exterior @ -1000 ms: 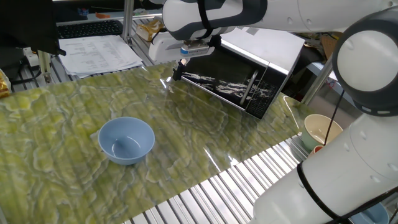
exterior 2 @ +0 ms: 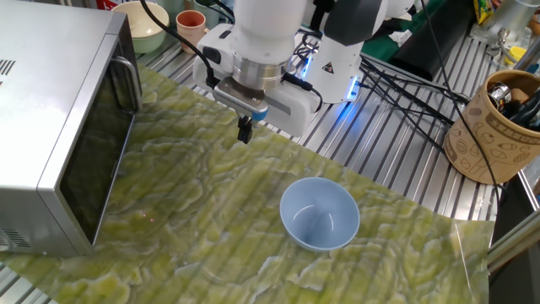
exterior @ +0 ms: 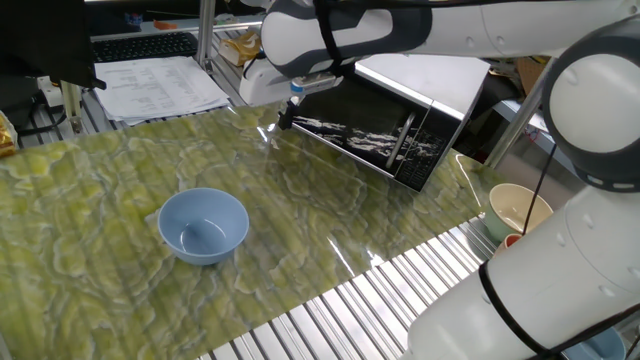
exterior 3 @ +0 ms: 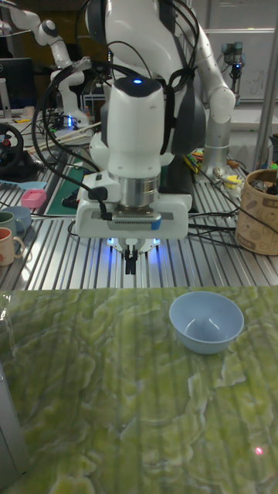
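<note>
A light blue bowl (exterior: 204, 226) sits upright on the green marbled mat, and it looks empty. In exterior view 2 the bowl (exterior 2: 320, 214) is on the near right side of the hand. My gripper (exterior 2: 245, 129) hangs above the mat, pointing down and clear of the bowl. Its dark fingertips lie close together in exterior view 3, where the gripper (exterior 3: 130, 263) looks shut with nothing visible between them. A silver microwave (exterior 2: 63, 118) with a dark door stands to the left in exterior view 2, its door closed.
A pale green bowl (exterior: 515, 210) and an orange mug (exterior 2: 191, 29) stand off the mat near the microwave. A brown patterned bucket (exterior 2: 494, 131) full of items is at the right. Bare mat (exterior 2: 198, 228) lies between microwave and blue bowl.
Over the last second my arm and hand have shifted and tilted slightly, with the fingertips staying in nearly the same place. The bowl and microwave have not moved.
</note>
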